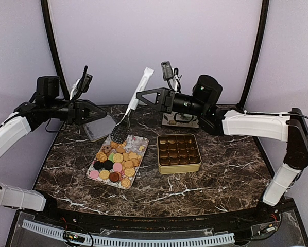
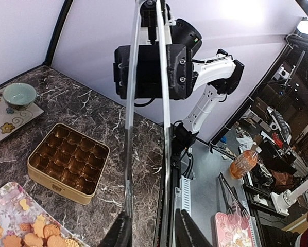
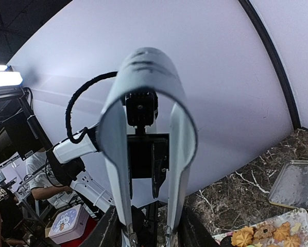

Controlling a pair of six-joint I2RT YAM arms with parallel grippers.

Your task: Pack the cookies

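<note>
A pair of white-handled tongs point(image 1: 140, 88) with a dark perforated head point(image 1: 119, 134) hangs tilted, held by my right gripper point(image 1: 148, 101), which is shut on the handle. In the right wrist view the bent end of the tongs point(image 3: 146, 64) rises between the fingers. Left of the tongs, my left gripper point(image 1: 99, 116) stands part open and apart from them in the top view. The cookie tray point(image 1: 96, 165), full of assorted cookies point(image 1: 118, 158), lies below the tongs' head. Empty compartments fill the gold tin point(image 1: 178, 168) to its right.
A flat silver tray point(image 1: 100, 127) lies behind the cookies, under my left gripper. At the back, a patterned tray point(image 1: 171, 119) bears a pale bowl point(image 2: 20, 95). Bare marble tabletop point(image 1: 231, 170) spreads right of the tin.
</note>
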